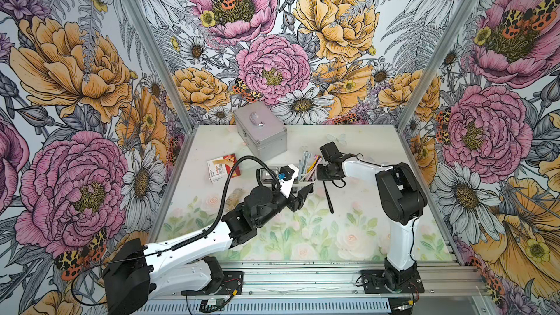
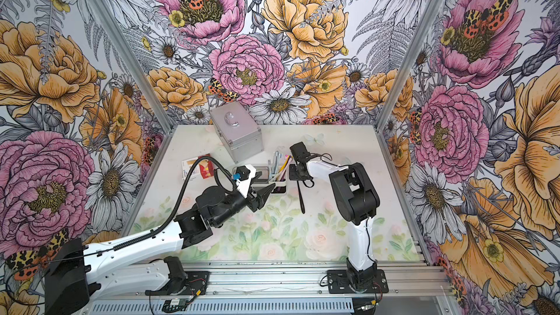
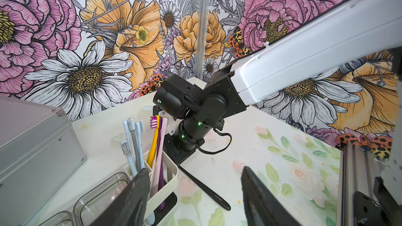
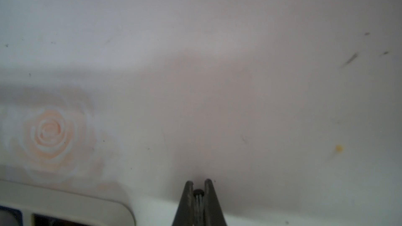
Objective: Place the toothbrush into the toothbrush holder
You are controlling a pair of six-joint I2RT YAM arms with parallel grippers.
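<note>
The toothbrush holder point(image 3: 170, 188) holds several coloured toothbrushes point(image 3: 158, 146) at the table's middle. My right gripper is beside it on the right, its fingers closed round something thin and dark; a long black toothbrush handle point(image 3: 205, 188) hangs or lies below it in the left wrist view, also seen in the top views. The brush's head is hidden. My left gripper is open, nothing between its fingers, in front of and left of the holder.
A silver case point(image 1: 261, 137) stands at the back, with a red-and-white box point(image 1: 220, 169) left of the holder. Clear trays point(image 3: 100, 196) adjoin the holder. The table's right and front are mostly free.
</note>
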